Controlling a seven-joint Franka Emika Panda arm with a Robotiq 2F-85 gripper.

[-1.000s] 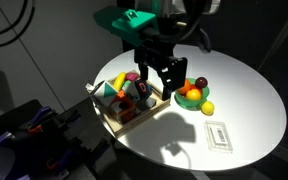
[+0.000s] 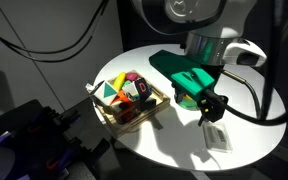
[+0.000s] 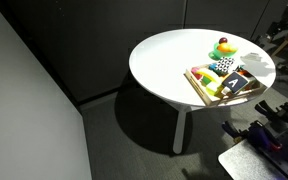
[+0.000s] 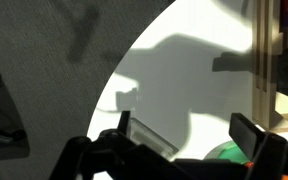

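Over the white round table (image 2: 169, 145), my gripper (image 2: 203, 106) hangs with its fingers apart and nothing visible between them. Behind it, a green bowl (image 2: 189, 102) is mostly hidden in exterior view 1. Exterior view 2 shows the bowl (image 3: 220, 52) with colourful fruit in and around it. Only a slice of the bowl (image 4: 227, 152) shows low in the wrist view, to the right between the open fingers. A flat pale rectangular case (image 2: 217, 137) lies on the table, just in front of the gripper in exterior view 1.
A wooden box (image 3: 216, 99) full of colourful toy pieces stands near one table edge. Bare tabletop (image 3: 169, 55) stretches away from it. The table's curved edge drops to a dark floor (image 4: 44, 50).
Across exterior view 1, my gripper has moved right and lower, from near the box to over the bowl area. It now covers the yellow fruit and much of the bowl.
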